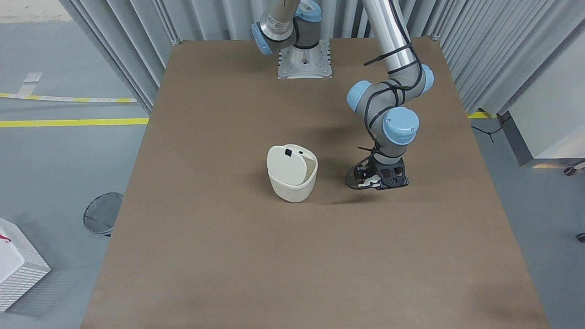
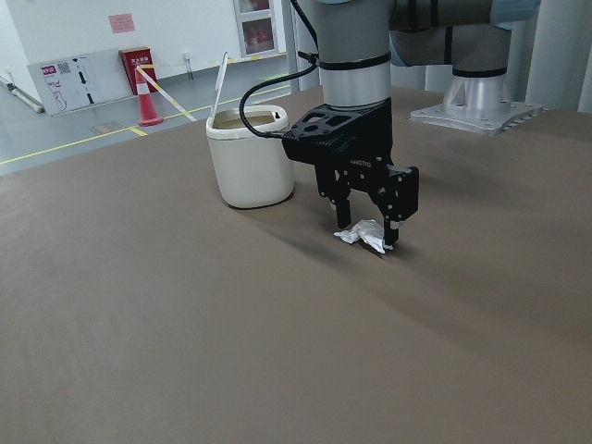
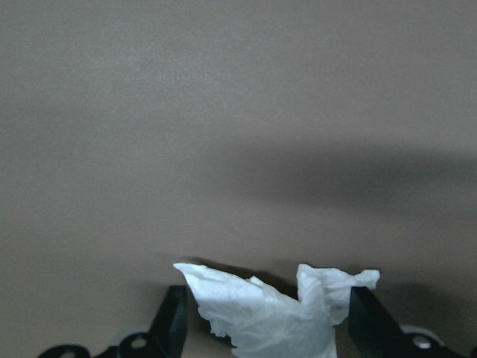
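Note:
A crumpled white tissue [image 2: 361,233] lies on the brown table, beneath my gripper [image 2: 368,231], whose two black fingers straddle it at table level. In the wrist view the tissue [image 3: 268,317] fills the space between my fingers, which stand apart, one on each side; whether they press on it I cannot tell. In the front view the gripper [image 1: 377,181] mostly covers the tissue. A small white bin [image 1: 292,186] with its lid raised stands left of the gripper, also seen in the left view [image 2: 252,176].
The table [image 1: 307,257] is clear in front and around the bin. The base of my arm [image 1: 304,68] stands at the back edge, near grey curtains [image 1: 214,16].

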